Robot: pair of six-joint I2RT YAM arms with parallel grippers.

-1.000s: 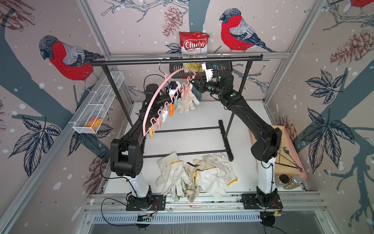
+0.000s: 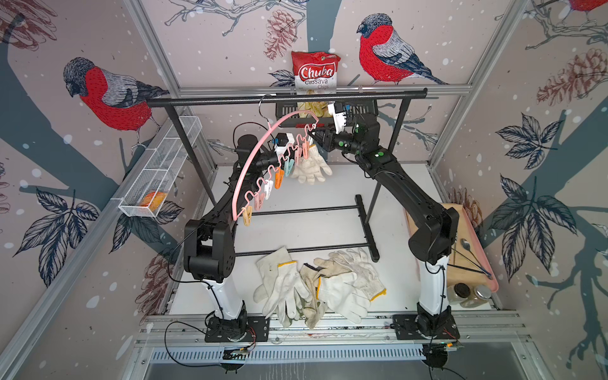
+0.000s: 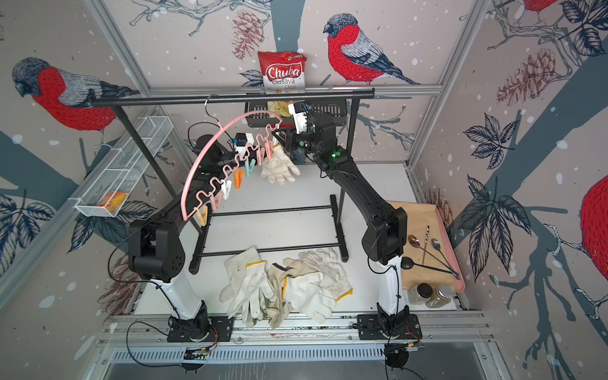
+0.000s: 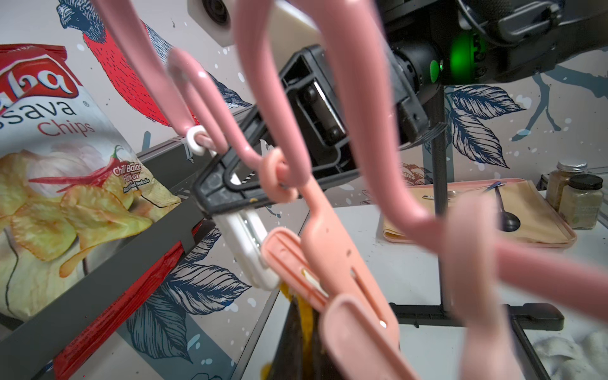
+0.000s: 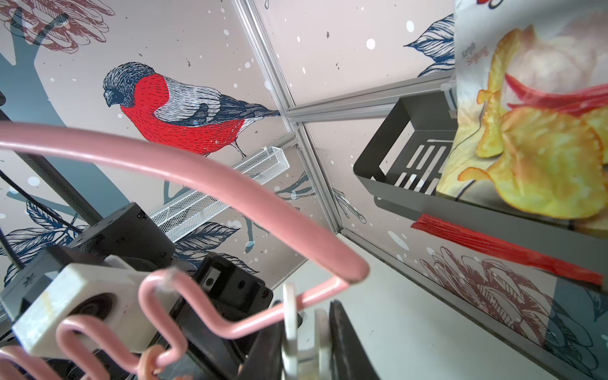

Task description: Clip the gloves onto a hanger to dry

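A pink hanger (image 2: 252,155) with a row of clips hangs from the black rail. At its far right end my right gripper is shut on a white clip (image 4: 247,247), squeezing its upper ends. Salmon clips (image 4: 345,259) hang in front of it in the left wrist view. My left gripper, partly hidden by those clips, is shut on the yellow-edged cuff of a white glove (image 2: 311,167). The cuff's edge reaches the white clip's lower end; whether it lies between the clip's jaws is hidden. The glove's fingers dangle below.
Several gloves (image 2: 285,291) lie heaped at the table's front. A chips bag (image 2: 316,72) stands in the black shelf behind the rail (image 2: 215,100). On the right are a tray with utensils (image 3: 414,253) and two jars (image 3: 420,292). The table's middle is clear between the rack's feet.
My left arm has shifted slightly right, and the glove has moved a little right with it, towards the white clip. The right arm has stayed in place.
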